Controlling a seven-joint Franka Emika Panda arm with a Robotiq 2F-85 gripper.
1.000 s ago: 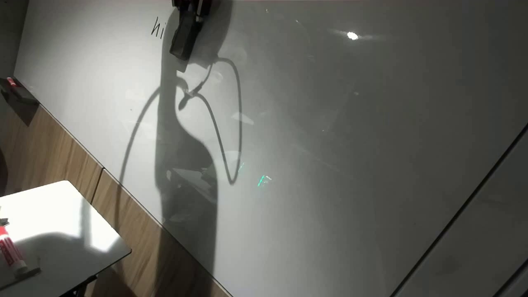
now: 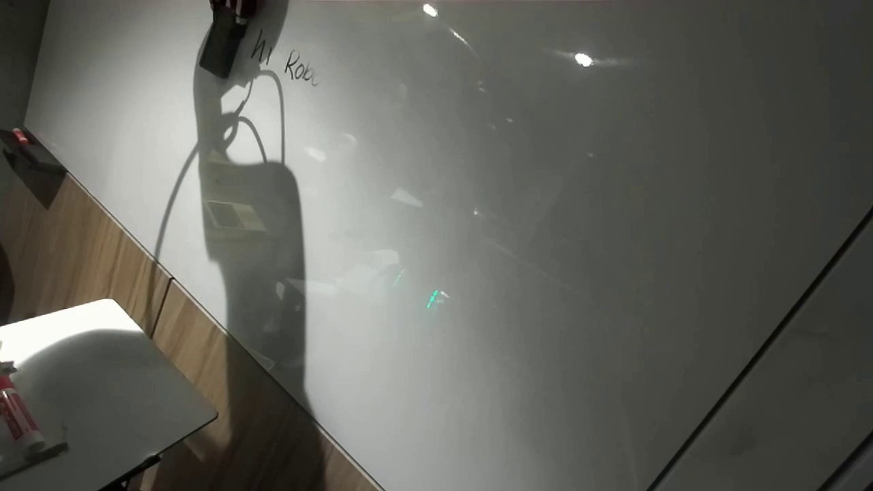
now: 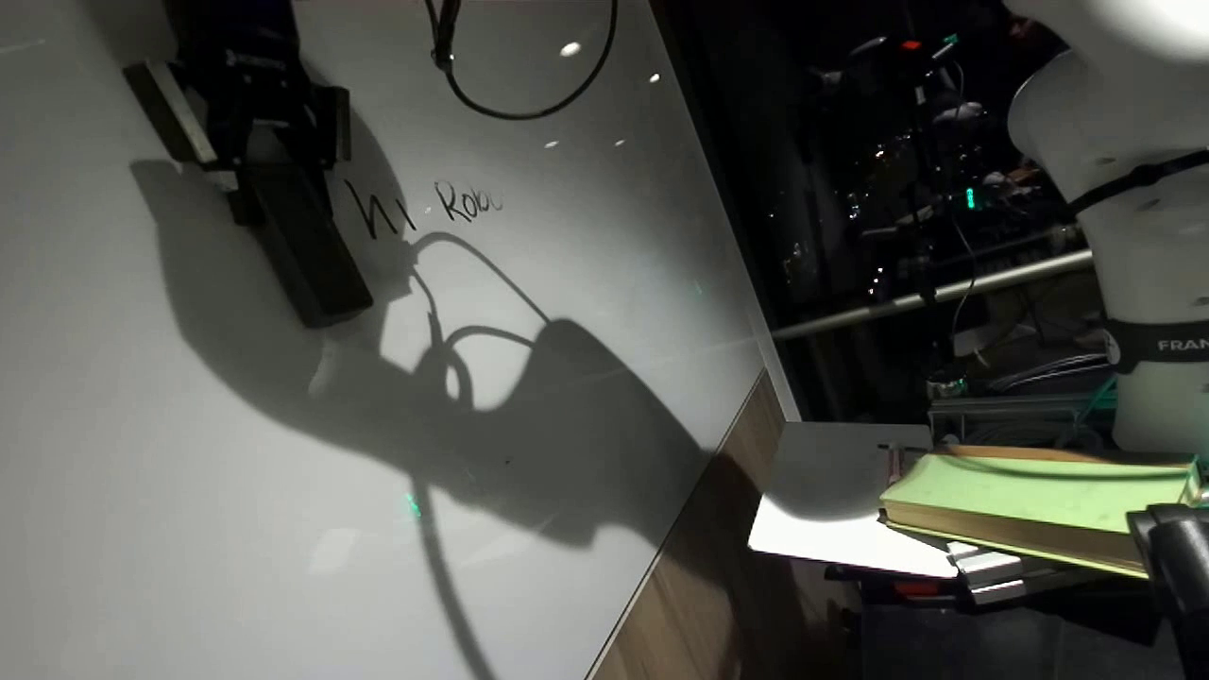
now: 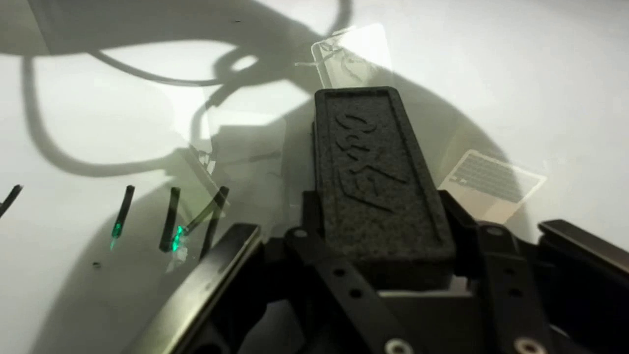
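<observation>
My gripper [image 3: 283, 187] is shut on a dark block-shaped eraser [image 3: 308, 255], which has raised lettering along its face in the wrist view. That eraser [image 4: 377, 171] points away from the gripper, a finger on each side. On the whiteboard [image 3: 283, 544], black handwriting [image 3: 462, 202] reads "hi Robo", its last letter faint. In exterior view 1 the eraser [image 2: 221, 45] is just left of the writing [image 2: 299, 69]. Several black strokes [image 4: 171, 218] show left of the eraser in the wrist view. Whether the eraser touches the board cannot be told.
A small white table [image 2: 114, 368] carrying a red-and-white marker [image 2: 18, 416] stands at the lower left. A dark holder [image 2: 31, 154] is by the board's left edge. Green box-like object [image 3: 1020, 493] lies at the right. Most of the board is clear; arm shadow crosses it.
My gripper and the eraser have moved left and slightly up in exterior view 1. The "Robo" writing, hidden behind them a second ago, now shows to the right of the eraser.
</observation>
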